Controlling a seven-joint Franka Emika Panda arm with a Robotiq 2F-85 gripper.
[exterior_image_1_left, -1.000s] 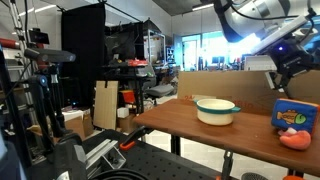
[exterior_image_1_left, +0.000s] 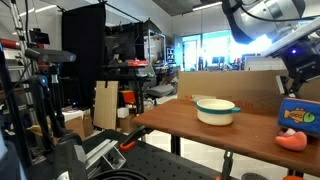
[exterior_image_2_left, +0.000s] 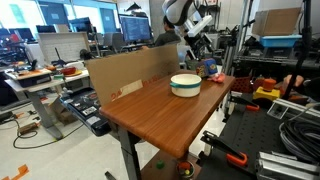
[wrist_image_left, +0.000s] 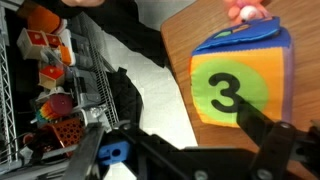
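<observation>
A soft block (wrist_image_left: 235, 85) with a yellow face, a black number 3 and blue edges sits on the wooden table, in front of my gripper in the wrist view. My fingers stand open, with nothing held between them; the right finger (wrist_image_left: 268, 140) overlaps the block's lower corner in this view, and contact cannot be judged. From exterior view 1, the blue side of the block (exterior_image_1_left: 298, 114) shows at the table's right end, and the gripper is hard to make out behind it. A pink-red toy (exterior_image_1_left: 292, 140) lies beside the block, also visible as a toy (wrist_image_left: 245, 10) at the wrist view's top.
A white bowl (exterior_image_1_left: 215, 112) stands mid-table, well apart from the block. The wooden table (exterior_image_2_left: 165, 120) is clear on the bowl's near side in exterior view 2. Past the table edge, the wrist view shows a wire rack (wrist_image_left: 95, 70) with boxes below.
Over the last second the arm has shifted right and lower, behind the block. It has visibly moved in the last second. The block has shifted to the right and the toy slightly to the left; the bowl looks unmoved.
</observation>
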